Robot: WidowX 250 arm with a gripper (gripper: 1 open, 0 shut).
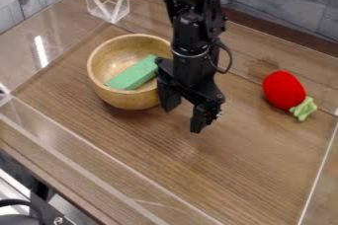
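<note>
My black gripper [183,106] hangs open over the wooden table at the middle of the view, just right of a wooden bowl [113,49]. Inside the bowl lies a green block [132,75]. I see nothing held between the fingers. On the right side lies a red object with a green top [284,91], apart from the gripper.
The wooden table [158,175] is clear across the front and lower right. A pale, see-through object [109,4] stands at the back left, near the table's edge.
</note>
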